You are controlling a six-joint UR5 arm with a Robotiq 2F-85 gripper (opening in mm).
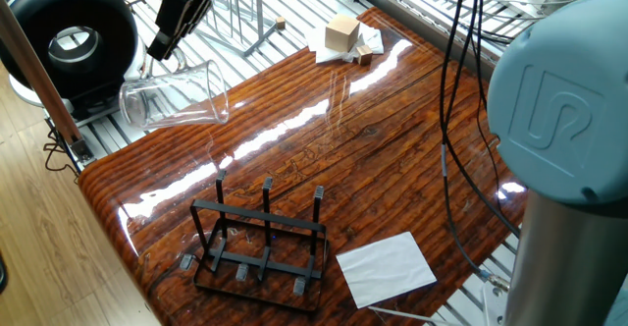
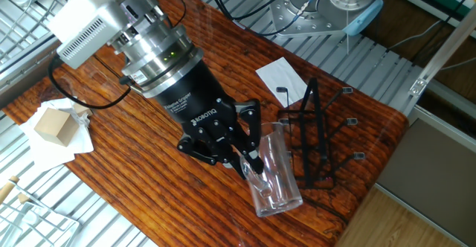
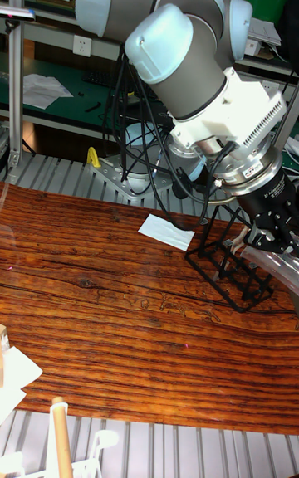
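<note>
A clear glass cup [image 1: 177,95] hangs on its side above the far left of the table in exterior view 1. My black gripper [image 2: 251,167] appears shut on it, fingertips close together at the glass's side in exterior view 2; the exact contact is hard to make out through the clear wall. In exterior view 3 the glass [image 3: 272,264] shows only in part, at the right edge. A black wire rack with upright prongs [image 1: 263,257] stands on the wooden table, apart from the cup in exterior view 1.
A white sheet [image 1: 387,269] lies flat beside the rack. Far off, a wooden block [image 1: 341,32] and a smaller block [image 1: 364,55] rest on white paper. Black cables [image 1: 447,120] hang near the arm. Mid-table is bare wood.
</note>
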